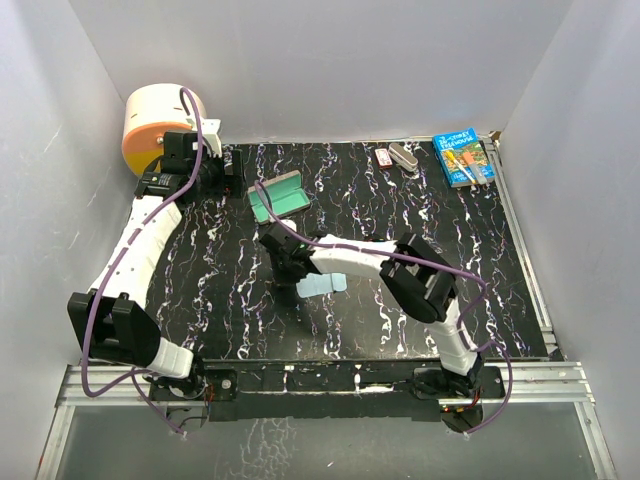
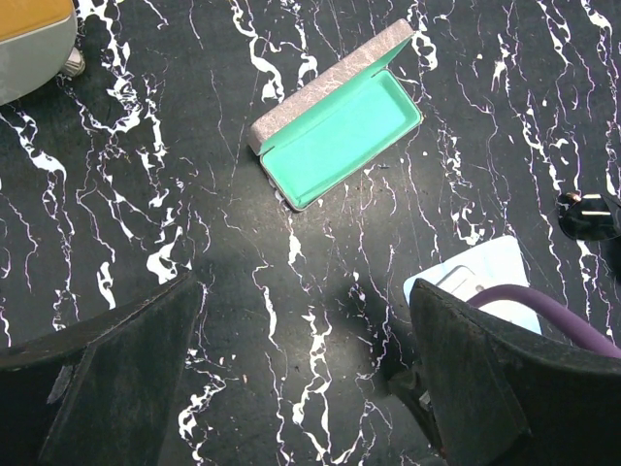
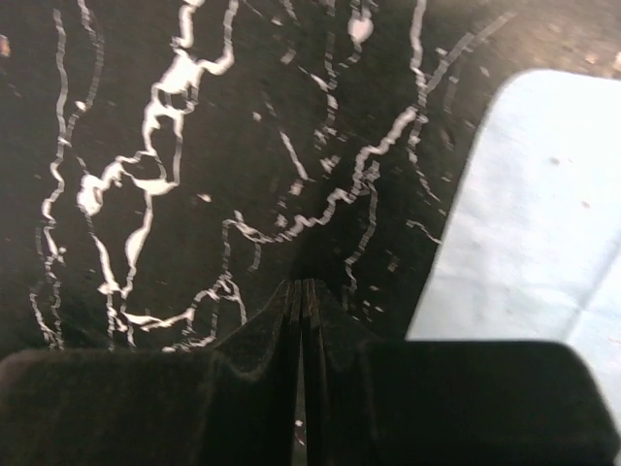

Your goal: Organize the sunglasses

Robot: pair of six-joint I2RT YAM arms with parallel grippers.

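An open glasses case [image 1: 278, 199] with a mint-green inside lies empty at the back left; the left wrist view shows its glittery lid and green tray [image 2: 342, 136]. A pale blue cloth [image 1: 322, 285] rests flat near the middle, partly under my right arm. Dark glossy sunglasses [image 2: 585, 217] show in part at the right edge of the left wrist view. My left gripper is open above bare tabletop, nothing between its fingers. Just left of the cloth [image 3: 529, 223], my right gripper is shut low over the table; nothing shows between its fingertips.
An orange-and-white rounded object [image 1: 160, 120] stands at the back left beside the left arm. Along the back right are a small red box [image 1: 383, 158], a closed case [image 1: 403, 157] and a blue book [image 1: 463, 157]. The front right tabletop is clear.
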